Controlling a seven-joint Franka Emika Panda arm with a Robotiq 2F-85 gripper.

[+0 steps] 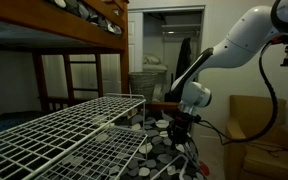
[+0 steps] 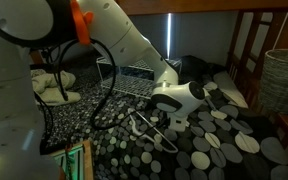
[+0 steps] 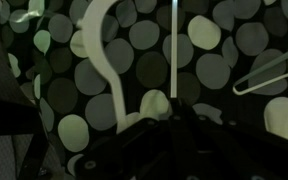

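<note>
A thin pale rod runs from the top of the wrist view down to my dark gripper, which is shut on its near end. Left of it is a white curved piece, like part of a hanger. A pale, narrow V-shaped piece lies to the right. All are seen over a dark cloth with grey and pale dots. In exterior view 1 the gripper is low over this cloth; its fingertips are too dark to make out. White pieces show beside the arm in exterior view 2.
White wire racks fill the left of exterior view 1, under a wooden bunk frame. A tan armchair stands at the right. A wicker basket is at the far right of exterior view 2.
</note>
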